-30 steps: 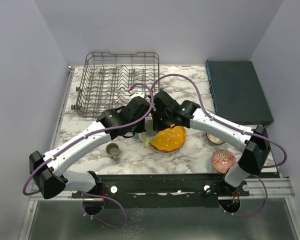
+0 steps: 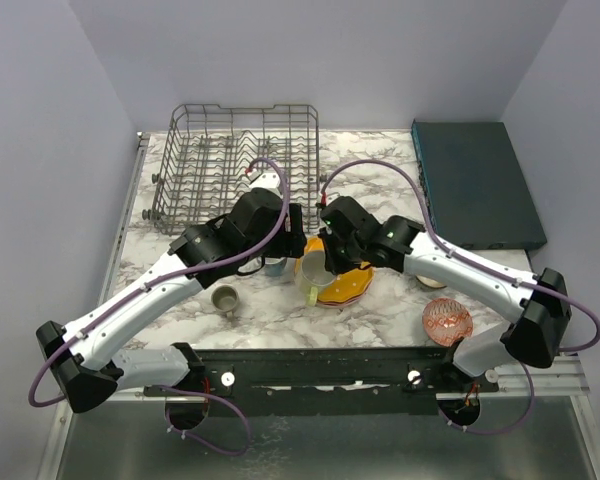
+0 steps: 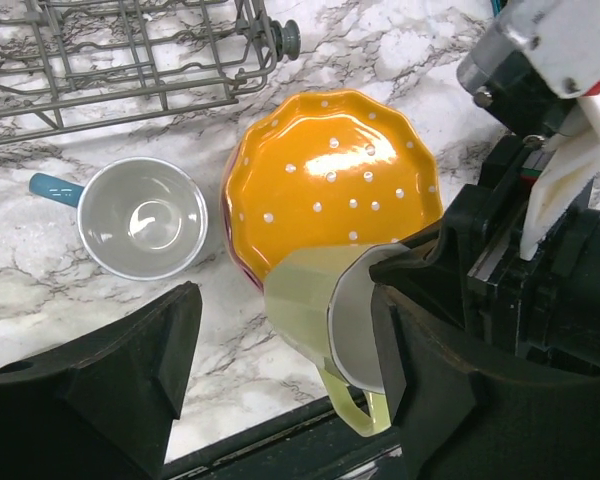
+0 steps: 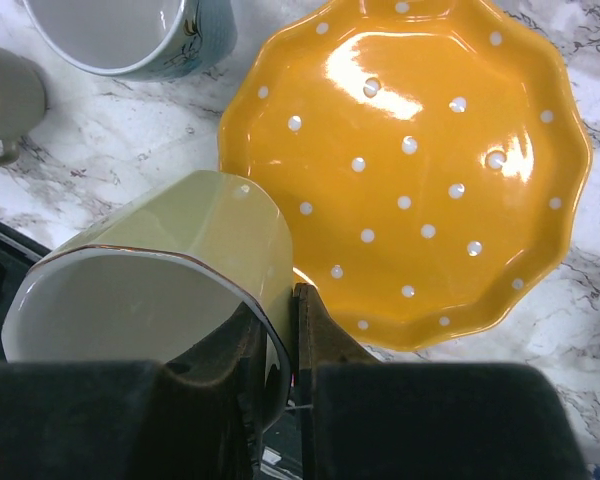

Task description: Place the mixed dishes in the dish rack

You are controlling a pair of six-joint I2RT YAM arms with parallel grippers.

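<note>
My right gripper (image 2: pixel 332 262) is shut on the rim and wall of a pale green mug (image 2: pixel 313 272). The mug is tilted, its mouth toward that gripper and its handle pointing frontward; in the left wrist view the pale green mug (image 3: pixel 310 300) overlaps the near edge of a plate. My left gripper has its fingers apart, gripping nothing; the mug's closed end shows in the gap and its mouth is partly behind one finger. An orange dotted plate (image 4: pixel 410 180) lies stacked on another dish. Beside it stands a blue-handled mug (image 3: pixel 145 220). The dish rack (image 2: pixel 235 165) looks empty.
A small grey cup (image 2: pixel 225 299) stands front left. At the right are a reddish patterned bowl (image 2: pixel 447 321), a partly hidden pale dish (image 2: pixel 431 281) and a large dark box (image 2: pixel 480 185). The two arms are very close together at the centre.
My right gripper has carried the mug rightward and somewhat frontward, over the orange plate. The left gripper, which was close against the mug, has also shifted and now stands a little apart from the right one.
</note>
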